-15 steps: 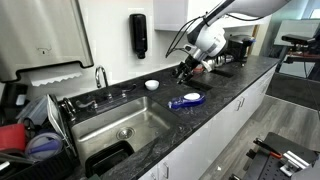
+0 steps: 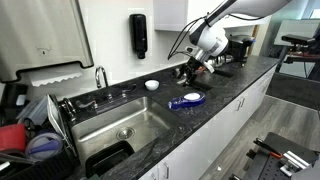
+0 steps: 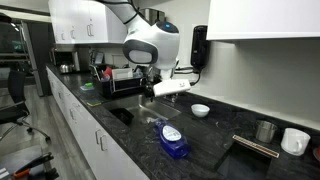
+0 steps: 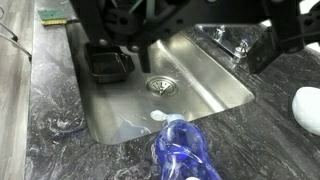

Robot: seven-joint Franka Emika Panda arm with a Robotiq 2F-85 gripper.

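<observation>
A blue bottle [image 2: 187, 102] lies on the dark counter just beyond the sink's near end. Exterior view 2 shows the bottle [image 3: 172, 140] near the counter's front edge, and in the wrist view the bottle [image 4: 183, 152] is at the bottom, cut off by the frame, with its pale tip toward the sink. My gripper is open, its dark fingers wide apart at the top of that view with nothing held between them. In exterior view 1 the gripper hangs above the counter, apart from the bottle.
The steel sink [image 4: 205, 85] has a drain and a black basket [image 4: 108, 64] inside. A white bowl [image 3: 200, 110] stands near the wall. A dish rack [image 2: 50, 140] with dishes lies past the sink. A pot [image 3: 265, 131] and white canister [image 3: 295, 141] stand on the counter.
Over the last second my gripper has shifted slightly, a little lower and to the right in exterior view 1. The bottle and bowl have not moved.
</observation>
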